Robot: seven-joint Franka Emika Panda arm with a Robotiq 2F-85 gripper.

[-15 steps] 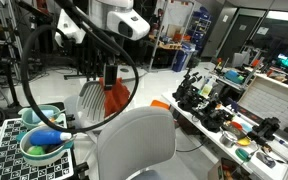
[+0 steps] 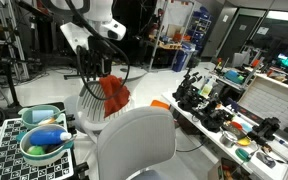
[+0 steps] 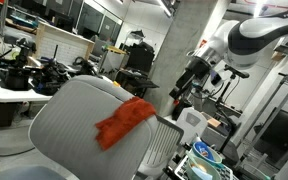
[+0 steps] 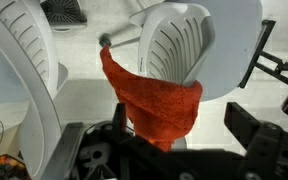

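Note:
A red cloth (image 2: 113,98) lies draped over a light grey chair back with slots (image 2: 91,105). In the second exterior view the cloth (image 3: 124,122) hangs over the upper edge of a pale chair back (image 3: 79,125). From above, the wrist view shows the cloth (image 4: 154,103) spread beneath my gripper, partly covered by the gripper's dark body. My gripper is open, its two fingers wide apart on either side of the cloth, and nothing is visibly held. Seen from the second exterior side, the gripper (image 3: 183,88) is above and right of the cloth.
Another pale chair back (image 2: 136,140) stands in front. Bowls on a small stand (image 2: 46,140), one holding a blue item, sit to the left. A cluttered white table (image 2: 209,105) runs along the right. A black cable loops from the arm.
The arm has shifted and turned near the cloth, and its cable loop has grown smaller and risen. More of the red cloth shows now. The chairs and bowls have not moved.

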